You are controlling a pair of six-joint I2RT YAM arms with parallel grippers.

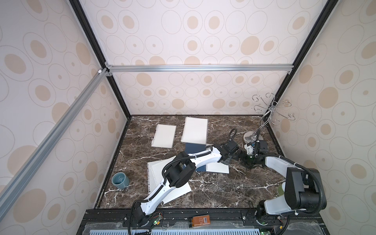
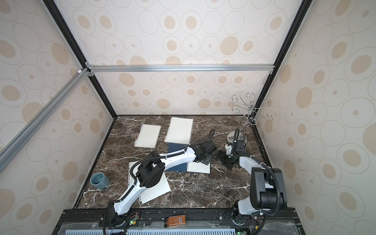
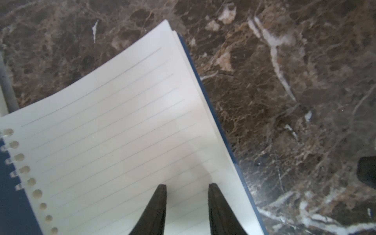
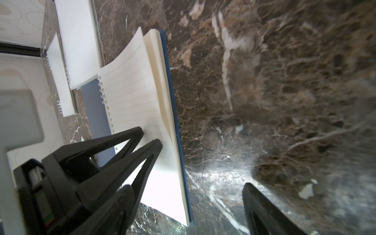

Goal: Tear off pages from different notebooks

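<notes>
A blue-covered notebook (image 1: 214, 167) lies open at the table's centre, its lined, hole-edged page (image 4: 133, 94) slightly raised at the far corner. My left gripper is over that page with its tips on or just above it, near the outer edge, parted with only paper visible between or beneath them. My right gripper is low beside the notebook's outer edge, open, its fingers wide apart, with the left gripper crossing its view.
White notebooks (image 1: 163, 135) (image 1: 194, 129) lie at the back, loose sheets (image 1: 176, 193) at front left beside a blue mug (image 1: 120, 180). A metal stand (image 2: 250, 113) is close behind my right arm at right.
</notes>
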